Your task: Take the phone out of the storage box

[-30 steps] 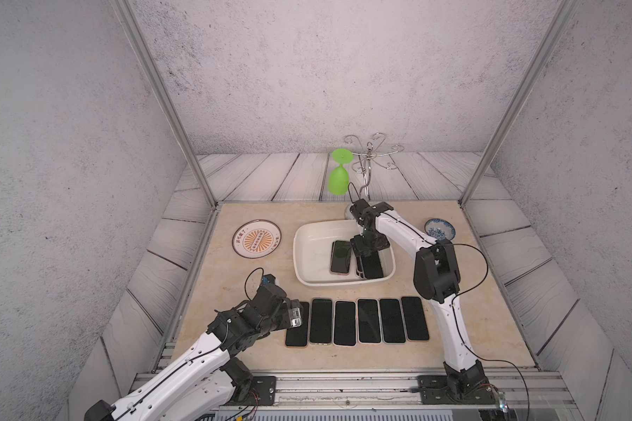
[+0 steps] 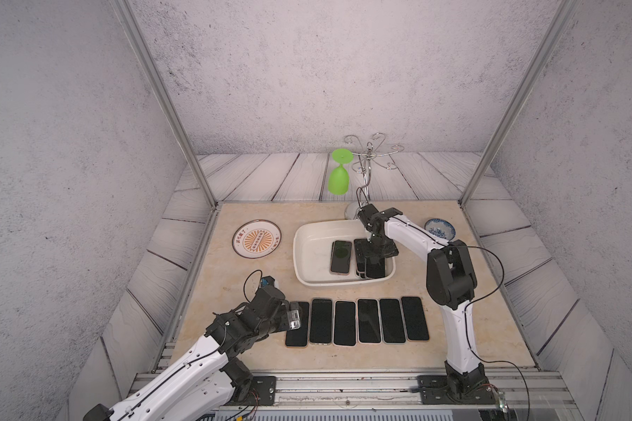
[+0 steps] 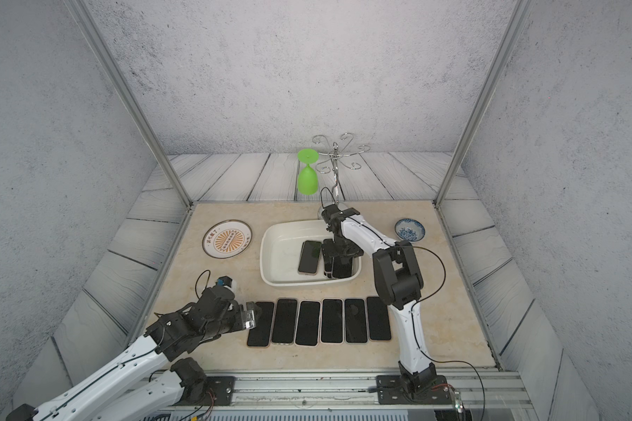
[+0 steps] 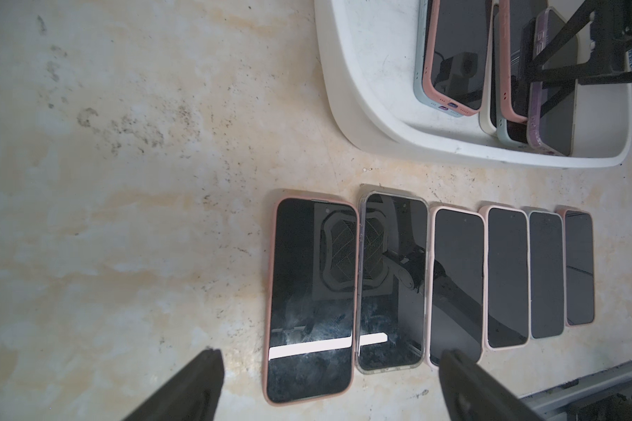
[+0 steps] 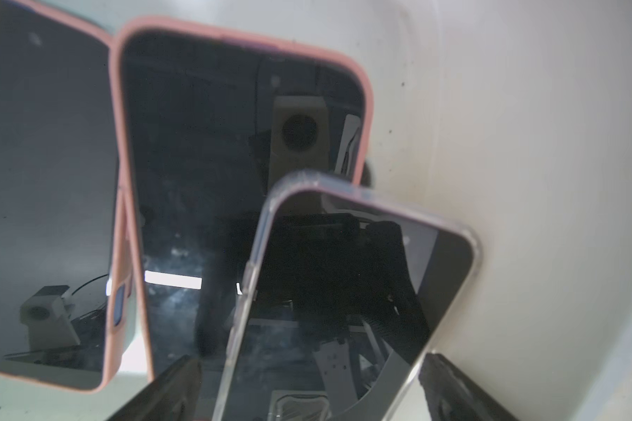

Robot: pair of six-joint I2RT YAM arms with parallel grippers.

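The white storage box (image 2: 307, 247) holds several phones in its right half; the left half is bare. In the right wrist view a clear-cased phone (image 5: 330, 280) lies slantwise, overlapping a pink-cased phone (image 5: 196, 133), with another pink-cased phone (image 5: 42, 182) at the left. My right gripper is open over the clear-cased phone, its fingers on either side of that phone's long edges; contact cannot be told. My left gripper stands open with nothing held, over the left end of a row of phones on the table, where a pink-edged phone (image 4: 312, 294) lies.
Several phones, such as this one (image 2: 344, 323), form a row in front of the box. A patterned plate (image 2: 257, 239) lies to its left and a blue bowl (image 2: 439, 228) to its right. Behind it, a green goblet (image 2: 338, 181) hangs on a metal rack (image 2: 369, 165).
My right arm has shifted to the right over the box, and its gripper now sits farther over the rightmost phone. The left arm is almost unmoved.
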